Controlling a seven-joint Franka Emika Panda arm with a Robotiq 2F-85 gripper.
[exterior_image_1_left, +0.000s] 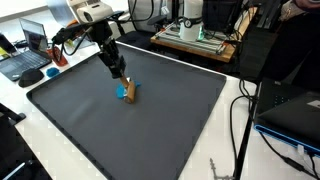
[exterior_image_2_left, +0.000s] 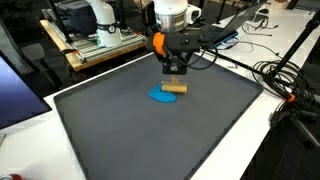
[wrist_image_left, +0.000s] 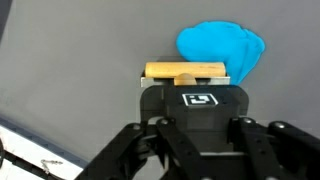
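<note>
A wooden T-shaped tool, like a small mallet (exterior_image_2_left: 174, 87), has its round head lying crosswise beneath my gripper (exterior_image_2_left: 175, 72). Its short handle points up between the fingers, and the fingers are shut on it. In the wrist view the head (wrist_image_left: 185, 70) runs left to right just ahead of the gripper, while most of the handle is hidden. A flattened lump of blue clay or dough (wrist_image_left: 220, 45) lies on the dark table beside the head. Exterior view 1 has bits of the blue lump showing on both sides of the wood. Whether the head touches the table or lump, I cannot tell.
The dark tabletop (exterior_image_2_left: 150, 135) is wide and bare in front of the tool. Cables (exterior_image_2_left: 285, 80) and a laptop (exterior_image_1_left: 35, 37) lie past its edges. A wooden stand (exterior_image_1_left: 195, 40) is at the back, away from the arm.
</note>
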